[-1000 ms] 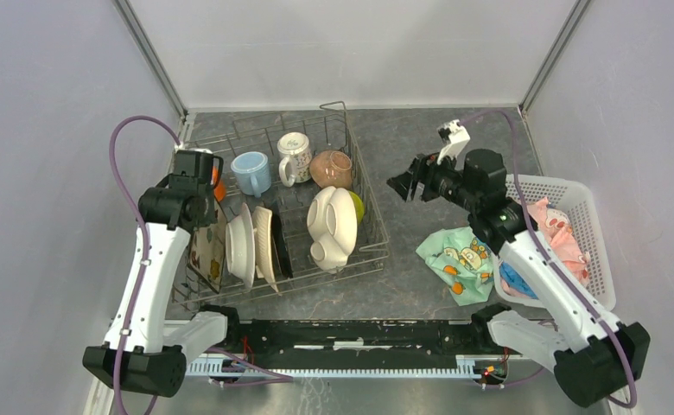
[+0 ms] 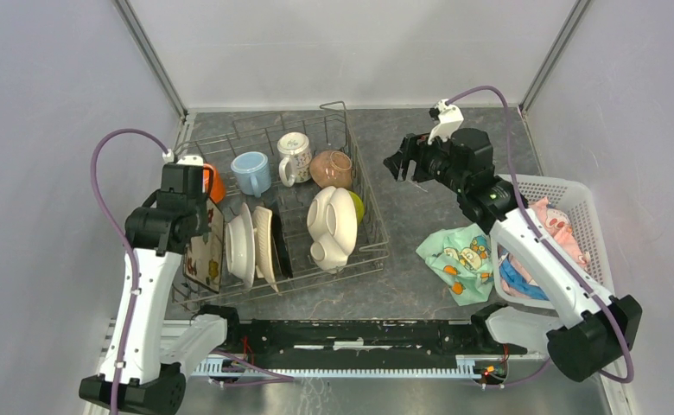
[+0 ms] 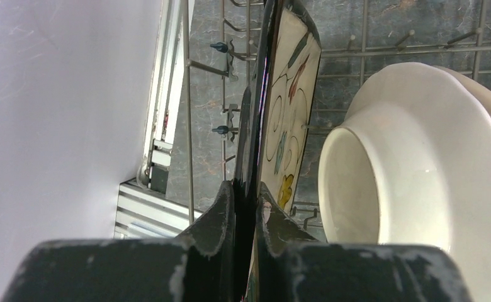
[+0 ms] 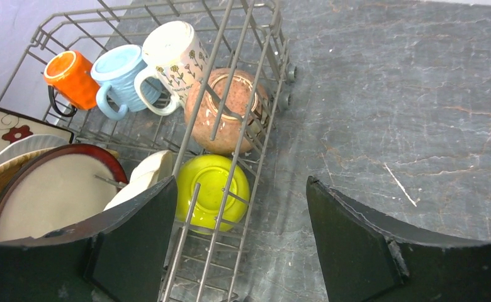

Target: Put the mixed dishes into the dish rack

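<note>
My left gripper is shut on a dark-rimmed, patterned square plate (image 3: 285, 107) standing on edge at the rack's left side, beside white dishes (image 3: 432, 157). The rack (image 2: 381, 246) also holds an orange mug (image 4: 73, 78), a blue mug (image 2: 251, 173), a floral mug (image 2: 295, 157), a brown cup (image 2: 332, 170), stacked cream dishes (image 2: 342, 225) and a yellow-green bowl (image 4: 208, 189). My right gripper is open above the rack's right edge, with nothing held; from overhead it hangs right of the rack.
A green cloth (image 2: 450, 268) lies on the grey floor right of the rack. A white basket (image 2: 593, 225) with pink and blue cloths stands at the right, under the right arm. Bare floor lies at the back right.
The left arm has moved slightly left and toward the front at the plate. The right arm has shifted a little left and up in the top view. The dishes look unchanged.
</note>
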